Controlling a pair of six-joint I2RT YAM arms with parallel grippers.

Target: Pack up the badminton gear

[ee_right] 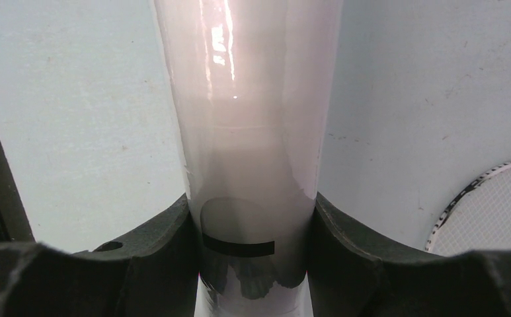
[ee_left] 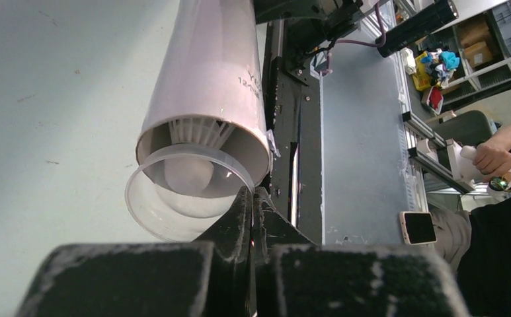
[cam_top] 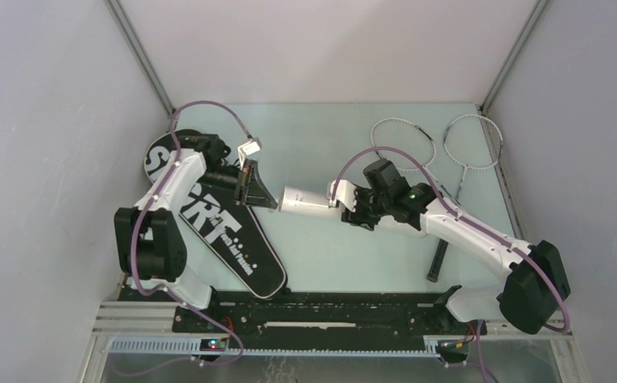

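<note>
A pale, open-ended shuttlecock tube (cam_top: 309,202) is held above the table by my right gripper, shut around its body. Inside the tube's mouth, the left wrist view shows a white shuttlecock (ee_left: 199,131). A clear plastic cap (ee_left: 148,216) hangs close in front of that mouth, tilted and overlapping it in view. My left gripper is shut with the cap's thin rim at its fingertips. Two rackets lie at the right, one head rim (cam_top: 401,120) beside the other (cam_top: 471,116). The black racket bag (cam_top: 237,247) lies flat at the left, under my left arm.
A dark racket handle (cam_top: 438,261) lies below my right forearm. Bare table (cam_top: 321,259) shows in front of the tube and behind it. The dark rail (cam_top: 313,302) runs along the front edge.
</note>
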